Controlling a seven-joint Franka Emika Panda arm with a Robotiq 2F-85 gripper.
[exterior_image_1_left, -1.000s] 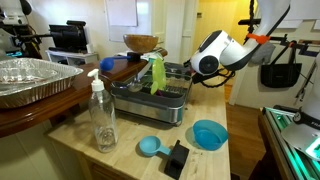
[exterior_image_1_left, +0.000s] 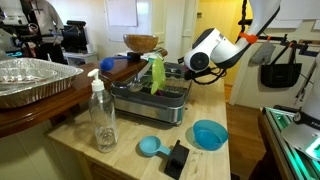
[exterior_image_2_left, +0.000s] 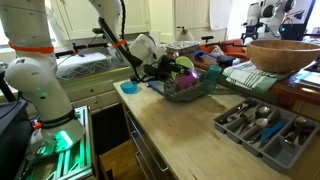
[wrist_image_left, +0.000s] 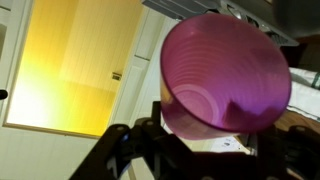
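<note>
In the wrist view a magenta cup (wrist_image_left: 222, 75) fills the space in front of my gripper; its round end faces the camera, and the dark fingers (wrist_image_left: 145, 135) are shut on it. In exterior view 2 my gripper (exterior_image_2_left: 163, 72) is at the near-left side of the grey dish rack (exterior_image_2_left: 190, 107), with magenta showing at the rack. From exterior view 1, the gripper (exterior_image_1_left: 190, 72) is at the rack's far right corner; the cup in its grip cannot be made out there.
A green item (exterior_image_1_left: 158, 75) stands up in the rack. On the counter are a blue bowl (exterior_image_1_left: 210, 135), a small blue cup (exterior_image_1_left: 150, 146), a black item (exterior_image_1_left: 177, 160) and a soap bottle (exterior_image_1_left: 102, 115). A cutlery tray (exterior_image_2_left: 265, 128) is at the right; the front counter is clear.
The white arm has shifted slightly near the rack's far right corner. The rack, green item, bowl and bottle look unmoved.
</note>
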